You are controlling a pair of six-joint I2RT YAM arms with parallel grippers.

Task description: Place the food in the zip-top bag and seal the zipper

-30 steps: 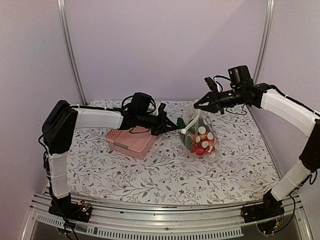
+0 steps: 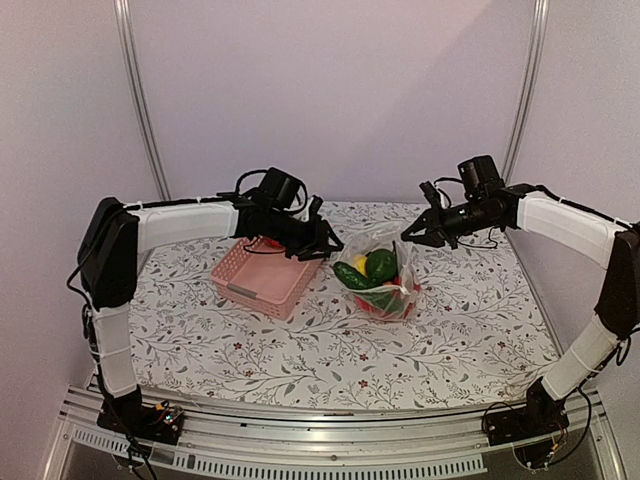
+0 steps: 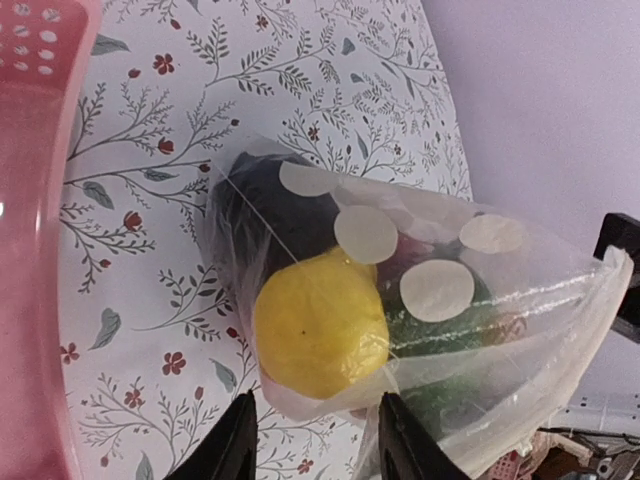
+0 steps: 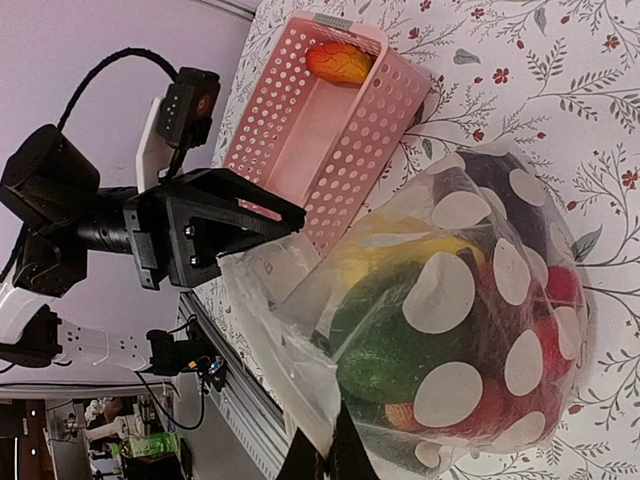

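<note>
The clear zip top bag point(image 2: 402, 262) with white dots slumps at mid-table, its mouth gaping. Inside, a long green vegetable point(image 2: 350, 277), a rounder green one point(image 2: 381, 265) and a yellow item point(image 3: 320, 322) show, with red food point(image 4: 553, 355) deeper down. My right gripper is shut on the bag's white rim at one side of the mouth. Opposite it, my left gripper point(image 2: 337, 246) stands open beside the bag's left side. Between its fingers nothing is gripped; bag film lies close to the right finger.
A pink basket point(image 2: 252, 299) stands on the table left of the bag, under the left arm. One orange-red food item point(image 4: 338, 63) lies in it. The front of the flowered table point(image 2: 330, 365) is clear.
The left gripper moved up and left, off the bag. The right gripper moved lower and right. The bag sank and its mouth widened, exposing the green food.
</note>
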